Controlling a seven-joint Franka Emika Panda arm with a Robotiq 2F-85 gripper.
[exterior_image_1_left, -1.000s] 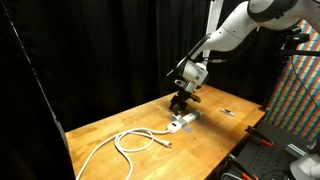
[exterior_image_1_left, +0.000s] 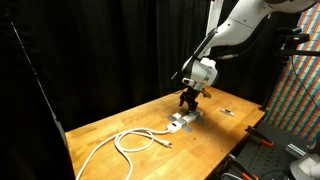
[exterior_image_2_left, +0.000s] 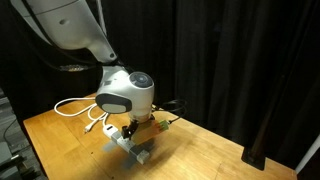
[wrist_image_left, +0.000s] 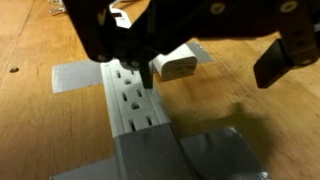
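Note:
A white power strip (wrist_image_left: 138, 102) is fixed to the wooden table by grey tape (wrist_image_left: 150, 150), with several bare sockets facing up. Touching or close beside it is a white block (wrist_image_left: 176, 63), perhaps a plug or adapter, partly hidden by my gripper. My gripper is open above the strip and block, its dark fingers (wrist_image_left: 285, 65) spread apart; no held object shows. From the side, the gripper (exterior_image_1_left: 188, 101) hangs low over the far end of the strip (exterior_image_1_left: 178, 124). In the second exterior view the gripper (exterior_image_2_left: 128, 131) hides part of the strip.
A white cable (exterior_image_1_left: 122, 147) loops across the table's left part, with its plug end (exterior_image_1_left: 163, 143) near the strip. A small item (exterior_image_1_left: 228, 112) lies to the right. Black curtains (exterior_image_1_left: 110, 60) stand behind. The back left of the table is clear.
The arm has shifted right and a little nearer in exterior view 1, bringing the gripper over the strip's far end. The strip and cable have not moved.

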